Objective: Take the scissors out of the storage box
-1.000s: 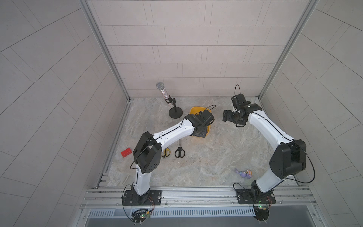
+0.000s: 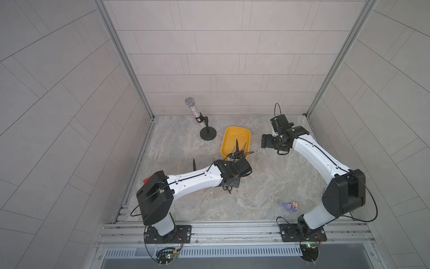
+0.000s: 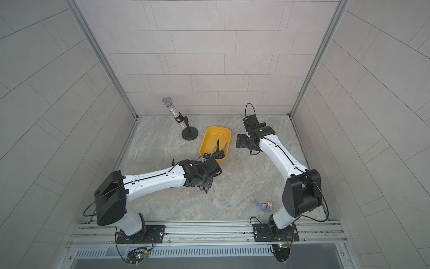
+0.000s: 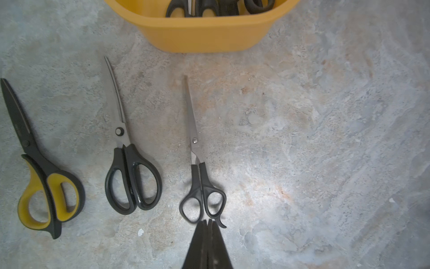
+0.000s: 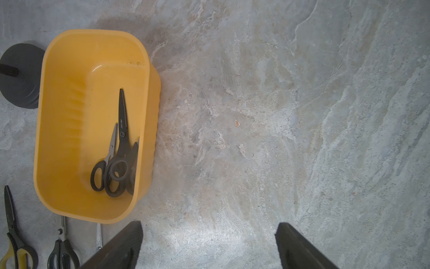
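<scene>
The yellow storage box (image 5: 62, 125) holds several scissors (image 5: 123, 112) bunched toward its near right corner. Three pairs lie on the table in front of it: yellow-black scissors (image 4: 49, 192), black-handled scissors (image 4: 120, 131) and slimmer scissors (image 4: 195, 141). My left gripper is shut, its tips at the handles of the slimmer pair, nothing seen between them. My right gripper stands open above bare table right of the box, nothing between its fingers.
A microphone stand (image 2: 207, 132) is back left of the box. A small purple toy (image 3: 264, 205) lies front right, a red block (image 2: 146, 180) far left. The table's right middle is clear (image 5: 291, 134).
My left arm has moved back from over the box toward the front, uncovering the box. Slim scissors now show below the left gripper. The right arm has shifted slightly.
</scene>
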